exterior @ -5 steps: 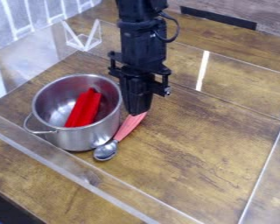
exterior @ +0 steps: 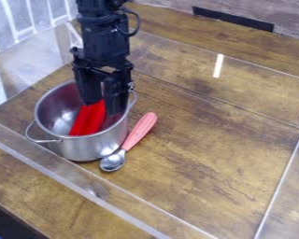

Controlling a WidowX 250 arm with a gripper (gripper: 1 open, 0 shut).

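Observation:
A steel pot (exterior: pixel 100 143) with wire handles stands on the left of the wooden table. A red object (exterior: pixel 89 120) lies inside it. My black gripper (exterior: pixel 100 95) is over the pot's back part, its lower end hiding some of the interior; its fingers are partly open. A spoon with a pink handle (exterior: pixel 141 129) and a metal bowl end (exterior: pixel 112 162) lies against the pot's right side on the table.
The wooden table (exterior: pixel 220 140) is clear across the middle and right. Clear edging runs along the front left and right, and a white ribbed surface is at the back left.
My gripper has moved left from above the spoon's side to over the pot, and its fingers are now spread apart. The pot and spoon look unmoved.

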